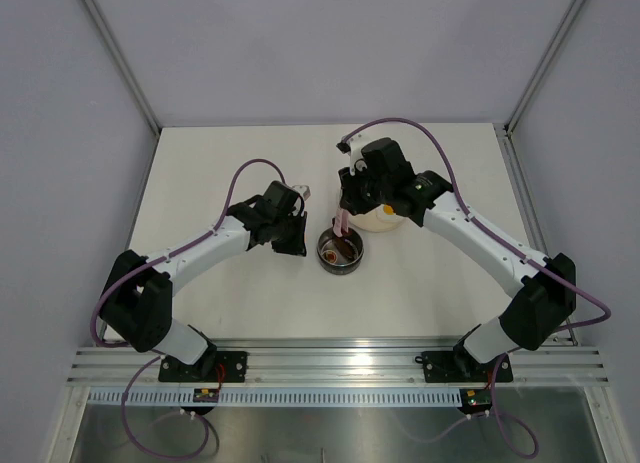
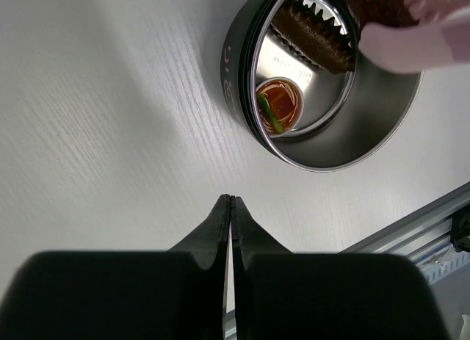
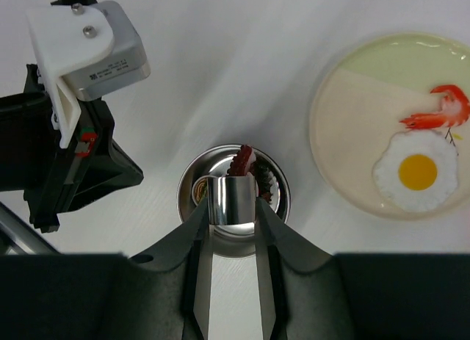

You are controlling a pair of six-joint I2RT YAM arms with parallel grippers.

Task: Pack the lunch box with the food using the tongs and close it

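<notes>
My right gripper (image 1: 343,211) is above the steel lunch box (image 1: 340,266), holding a shiny metal piece (image 3: 232,200) between its fingers; dark red food (image 3: 241,161) shows just beyond it. In the left wrist view, pink finger pieces and brown food reach over the box rim. Inside the box (image 2: 367,131) are a brown, spiky-edged sea cucumber and a small orange-red dish with a green piece (image 2: 279,105). My left gripper is shut, left of the box, with nothing visible between its fingers.
A cream plate (image 3: 345,156) with a fried egg (image 3: 415,167) and shrimp (image 3: 448,109) lies behind and right of the box, partly under the right arm. The table's left side and front are clear.
</notes>
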